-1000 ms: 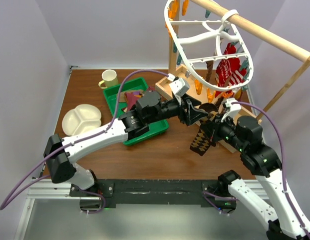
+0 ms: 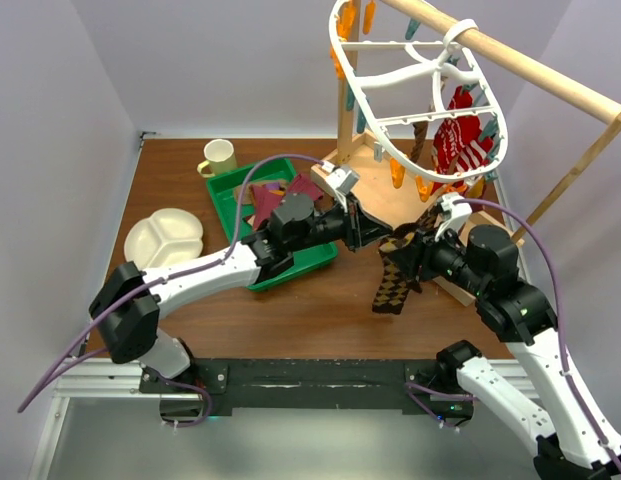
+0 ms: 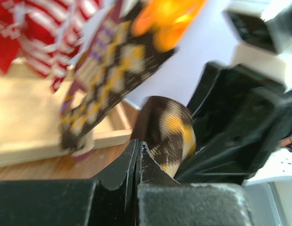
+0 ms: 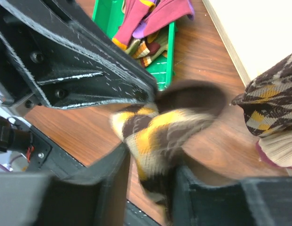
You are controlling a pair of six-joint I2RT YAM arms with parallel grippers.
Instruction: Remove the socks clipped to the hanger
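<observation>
A brown-and-yellow argyle sock [image 4: 148, 136] is between my two grippers, its patterned length hanging below them in the top view. My left gripper [image 2: 378, 232] is shut, its tips at the folded dark edge of the sock [image 3: 157, 122]; the cloth seems pinched there. Around the sock's lower part, my right gripper [image 2: 406, 256] has its blurred fingers [image 4: 110, 188] apart. Another argyle sock [image 3: 106, 70] hangs from an orange clip [image 3: 171, 21]. Red-and-white socks [image 2: 460, 135] hang from the white hanger [image 2: 385, 122] at the upper right.
A green basket [image 2: 223, 190] with socks inside stands left of centre, behind my left arm. Beyond it is a cream mug [image 2: 220, 155], and to its left a divided plate [image 2: 163, 238]. A wooden stand [image 2: 390, 190] sits under the hanger. The front of the table is clear.
My left gripper has shut at the sock and shifted slightly left and down. The sock's hanging end has swung a little left. My right arm has barely moved.
</observation>
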